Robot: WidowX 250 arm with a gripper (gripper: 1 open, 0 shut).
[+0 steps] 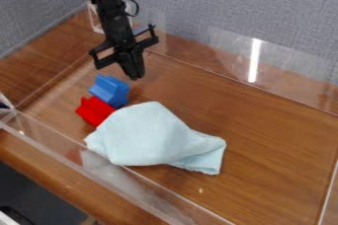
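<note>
My black gripper [132,66] hangs over the back left of the wooden table, shut, with nothing visible between its fingers. Just below and a little left of it sits a blue block [110,91]. A red block [94,112] lies against the blue one, toward the lower left. A pale blue cloth [156,138] lies crumpled in front of the blocks, toward the middle of the table.
The wooden table [258,140] is bare on the right and at the far left. Transparent walls line its edges, with a grey backdrop [251,12] behind.
</note>
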